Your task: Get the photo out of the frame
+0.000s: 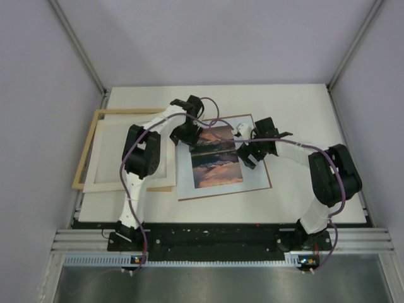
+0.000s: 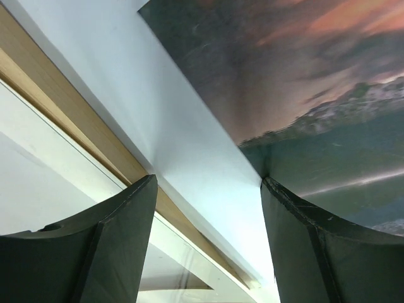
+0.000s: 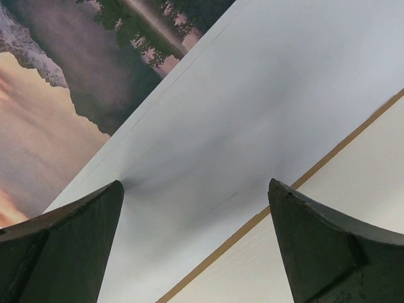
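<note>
A landscape photo (image 1: 217, 168) with a white border lies flat on a brown backing board (image 1: 225, 194) in the middle of the table. To its left rests a wooden frame (image 1: 95, 140), with a white mat (image 1: 129, 185) lying over it. My left gripper stands open over the photo's left border, one finger toward the frame's edge and the other over the picture; nothing is held. Above the photo's right border, my right gripper is also open and empty, its fingers straddling the white margin and the board's brown edge (image 3: 222, 248).
The white table (image 1: 309, 110) is bare along the back and on the right. Grey walls (image 1: 227, 44) rise at the back and both sides. The frame and mat press close against the photo's left side.
</note>
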